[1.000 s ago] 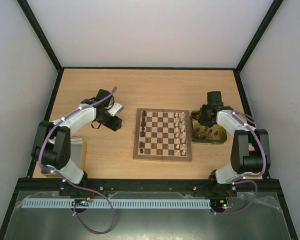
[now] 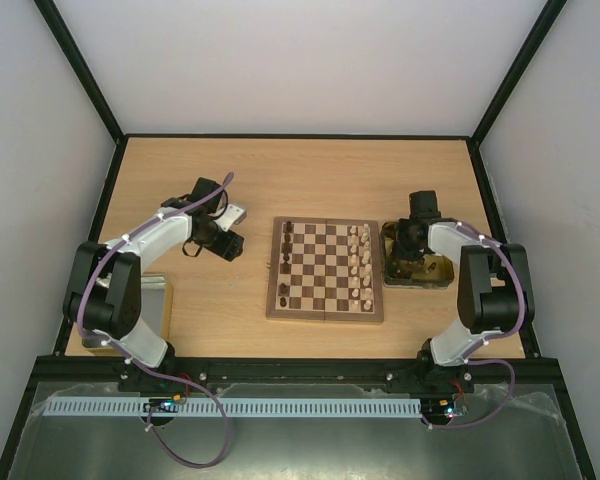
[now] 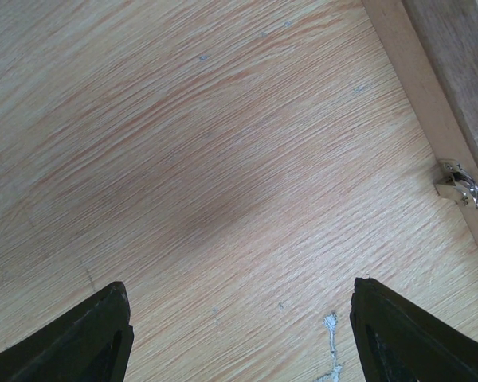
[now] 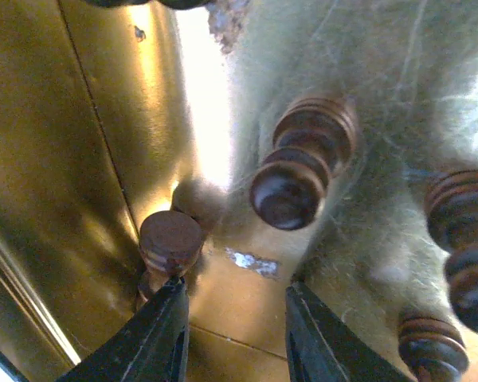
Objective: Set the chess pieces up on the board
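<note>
The chessboard [image 2: 325, 268] lies flat mid-table, dark pieces [image 2: 285, 257] along its left side and light pieces [image 2: 354, 270] in two columns at its right. Inside the brass tray [image 4: 103, 103], my right gripper has its fingers apart, with only tray floor seen between them. A dark piece [image 4: 170, 239] by the tray wall is partly covered by the left finger. Another dark piece [image 4: 303, 163] stands ahead of the fingertips. More dark pieces [image 4: 464, 239] are at the right. My left gripper is open and empty over bare table, left of the board.
A metal clasp [image 3: 460, 185] sticks out from the board's edge. The tray's wall [image 2: 420, 286] stands close beside the board's right edge. At the lower left is a grey box [image 2: 157, 305], partly behind the left arm. Table behind the board is clear.
My right gripper has moved slightly toward the front of the tray over the past second, covering more of the pieces from above. The left arm and the board look unchanged.
</note>
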